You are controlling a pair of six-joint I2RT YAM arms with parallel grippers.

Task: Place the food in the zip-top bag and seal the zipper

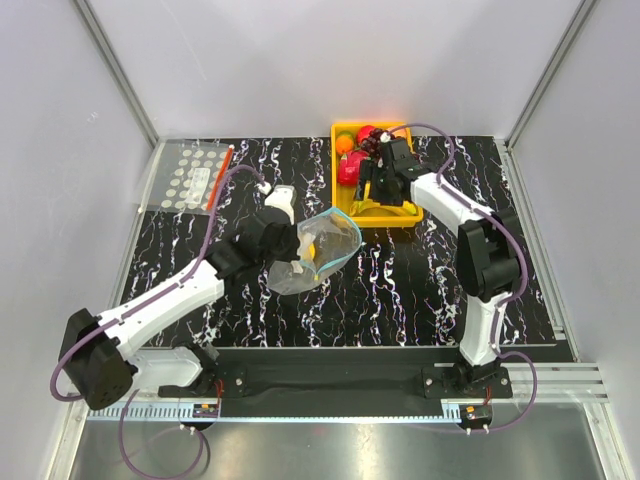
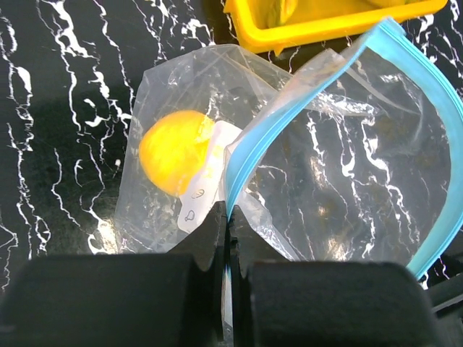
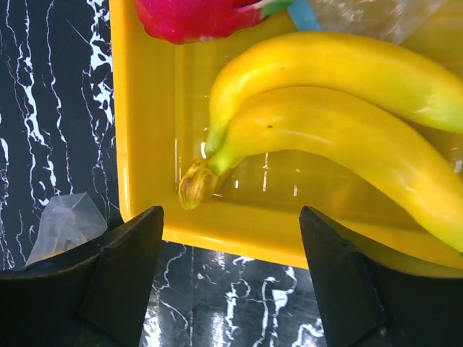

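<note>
A clear zip bag (image 2: 340,188) with blue zipper lies open on the counter, a yellow round item (image 2: 170,150) inside. My left gripper is shut on the bag's zipper edge. My right gripper is part open above the front of the yellow bin (image 3: 123,130), facing two bananas (image 3: 340,144) with nothing between its fingers. A red fruit (image 3: 188,14) lies behind the bananas.
An orange (image 1: 345,144) and dark grapes sit at the bin's back. A clear sheet (image 1: 185,175) with an orange strip lies at the back left. The front middle counter is clear.
</note>
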